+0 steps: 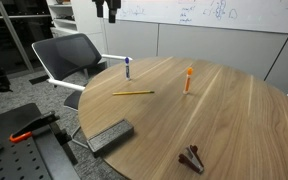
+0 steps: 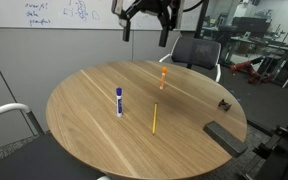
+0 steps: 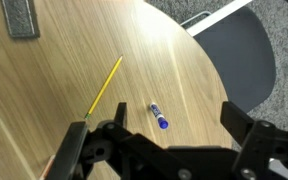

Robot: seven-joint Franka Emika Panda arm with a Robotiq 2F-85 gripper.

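Observation:
My gripper (image 2: 144, 36) hangs high above the table, its two fingers wide apart and nothing between them. In the wrist view a blue-and-white marker (image 3: 158, 116) shows below, in the gap between the dark fingers. That marker (image 1: 127, 68) stands upright toward the table's far left side in exterior view 1. An orange marker (image 1: 188, 80) also stands upright, farther right. Between them and nearer the camera lies a yellow pencil (image 1: 133, 93). A grey eraser block (image 1: 111, 137) rests by the table edge, and a small dark clip-like object (image 1: 191, 157) lies near the front.
The round wooden table (image 1: 239, 120) has wide free room on its right side. Office chairs, one of them a mesh chair (image 1: 69, 57), stand close to its edge. A whiteboard (image 1: 199, 12) is behind.

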